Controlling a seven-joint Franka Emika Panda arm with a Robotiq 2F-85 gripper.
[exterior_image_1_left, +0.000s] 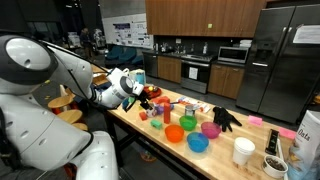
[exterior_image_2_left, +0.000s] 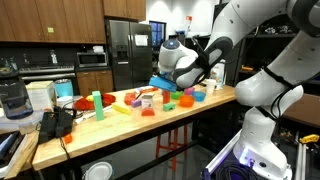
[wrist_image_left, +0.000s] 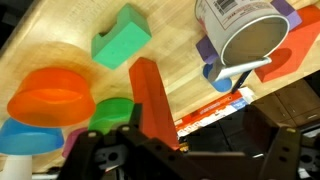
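Observation:
My gripper stands open in the wrist view, its two dark fingers wide apart along the lower edge. A tall red block (wrist_image_left: 151, 98) shows near the left finger, and nothing appears clasped. Above it lies a green block (wrist_image_left: 121, 36). The tin can (wrist_image_left: 243, 32) is at the upper right, with purple and blue pieces partly hidden around it. From exterior view 1, the gripper (exterior_image_1_left: 148, 93) hangs above the left part of the table. Exterior view 2 has it (exterior_image_2_left: 160, 82) over the tabletop items.
Orange (exterior_image_1_left: 174, 133), green (exterior_image_1_left: 188, 122), pink (exterior_image_1_left: 210, 130) and blue bowls (exterior_image_1_left: 198, 143) stand to the right of the blocks. Farther along are a black glove-like item (exterior_image_1_left: 226, 118) and a white container (exterior_image_1_left: 243, 150). Bare tabletop (exterior_image_2_left: 112, 126) shows near the front edge.

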